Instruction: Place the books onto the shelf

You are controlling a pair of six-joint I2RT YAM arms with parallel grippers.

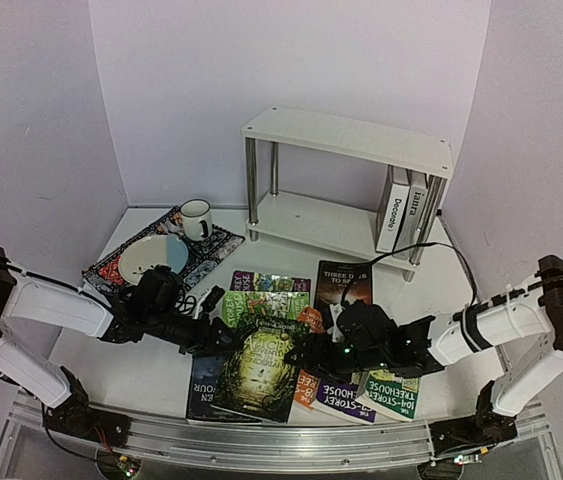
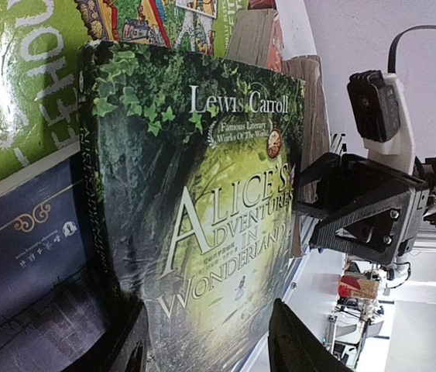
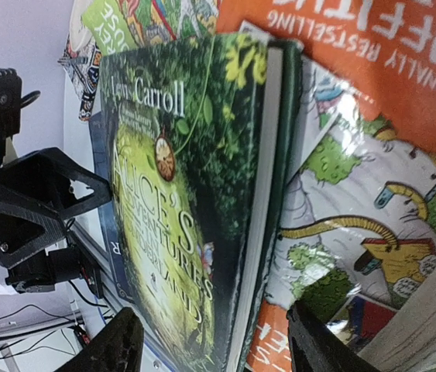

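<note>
The Alice's Adventures in Wonderland book [image 1: 256, 370] [image 2: 194, 217] [image 3: 179, 186] lies on top of a spread of books at the front middle. My left gripper [image 1: 229, 338] is at its left side, fingers apart, open. My right gripper [image 1: 301, 352] is at its right edge, fingers also apart, with the book's edge below them; whether they touch it is unclear. Underneath and around lie a dark blue book [image 1: 201, 390], green Treehouse books [image 1: 390, 395], a purple one [image 1: 341, 400], an orange one [image 3: 380, 54] and Three Days to See [image 1: 344, 280].
A white shelf [image 1: 346, 140] at the back holds two upright white files [image 1: 401, 210]. A placemat [image 1: 216, 255] with plate [image 1: 141, 258] and mug [image 1: 196, 218] sits at the back left. Free table shows at the far left and right.
</note>
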